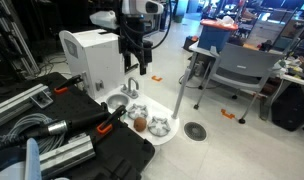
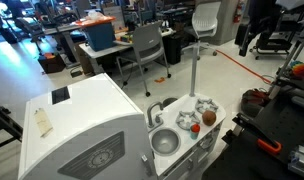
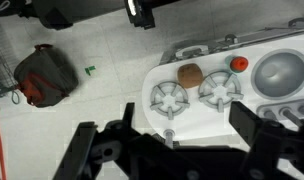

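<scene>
My gripper is open, its two dark fingers wide apart with nothing between them. It hangs well above the white toy kitchen counter [image 3: 197, 122]. A round brown object [image 3: 191, 75] lies on that counter at the edge of two grey burners [image 3: 170, 97]. Beside it is a small red object [image 3: 239, 64] with a greenish base. The round metal sink [image 3: 280, 74] takes up the right of the wrist view. In exterior view 2 the brown object [image 2: 209, 117] and red object [image 2: 195, 128] sit close together near the burners.
A faucet [image 1: 130, 86] rises by the sink, and the tall white cabinet [image 1: 93, 62] stands at its far end. Black table parts with an orange-handled clamp [image 1: 112, 121] border the counter. A grey chair [image 1: 240, 70] stands on the open floor.
</scene>
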